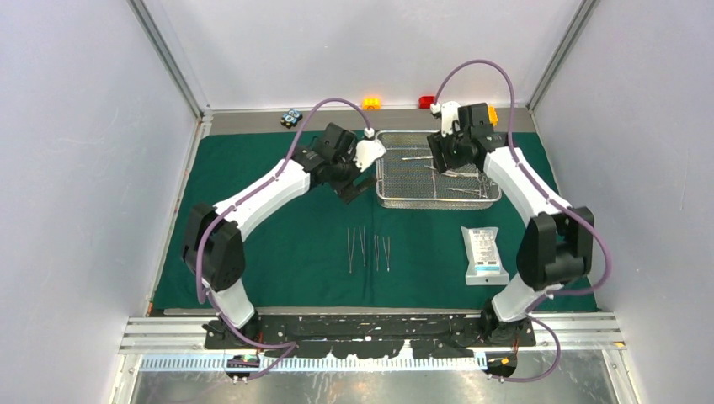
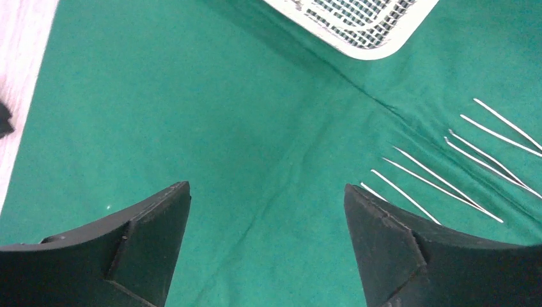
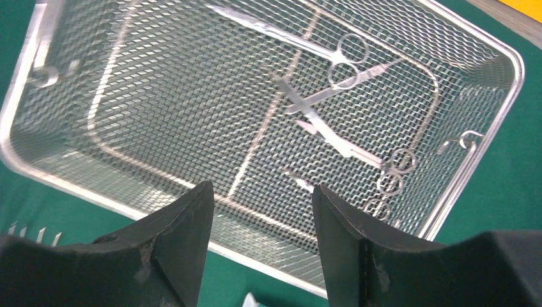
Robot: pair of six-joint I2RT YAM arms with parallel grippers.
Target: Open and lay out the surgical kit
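The mesh tray (image 1: 396, 204) stands at the back right of the green cloth. Inside it, the right wrist view shows ring-handled scissors or clamps (image 3: 305, 45) at the far side, another ring-handled tool (image 3: 364, 155) crossed by flat handles (image 3: 313, 118), and smaller pieces. Above the tray hangs my right gripper, open and empty. My left gripper is open over bare cloth, just left of the tray, with nothing between its fingers. Several tweezers (image 1: 364, 246) lie side by side on the cloth in front of the tray; their tips also show in the left wrist view.
A white sealed packet (image 1: 484, 257) lies at the front right. Yellow (image 1: 371, 103) and red (image 1: 427, 102) containers stand along the back, beside a small dark object (image 1: 291, 118) further left. The left half of the cloth (image 1: 278, 252) is clear.
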